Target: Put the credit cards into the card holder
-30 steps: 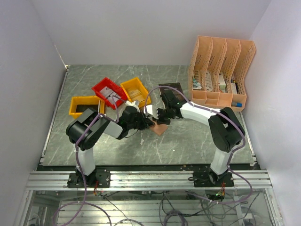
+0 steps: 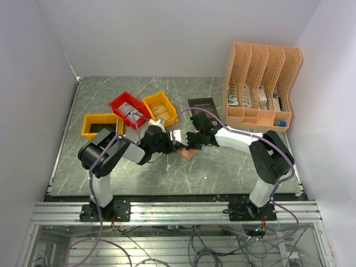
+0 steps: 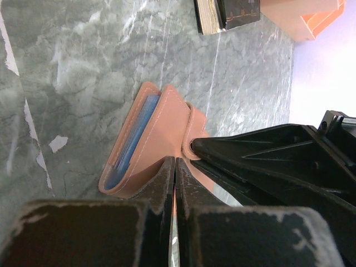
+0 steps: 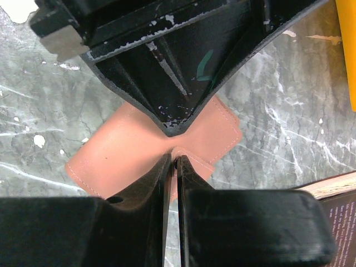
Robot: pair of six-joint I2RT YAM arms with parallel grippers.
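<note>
The salmon leather card holder [image 2: 187, 154] lies at mid table between my grippers. In the left wrist view it [image 3: 148, 156] shows a blue card [image 3: 135, 135] in its pocket. My left gripper is shut on the holder's edge; how much lies between its fingers is hidden. In the right wrist view my right gripper has its fingertips close together at the holder's small flap [image 4: 192, 167]; whether anything is between them is unclear.
Red [image 2: 117, 103] and yellow bins [image 2: 148, 101] stand behind and left of the grippers. A dark book [image 2: 203, 103] lies behind the right gripper, and a peach organizer [image 2: 236, 67] fills the back right. The front of the table is clear.
My right gripper and arm have shifted slightly toward the front of the table. The left arm is unchanged.
</note>
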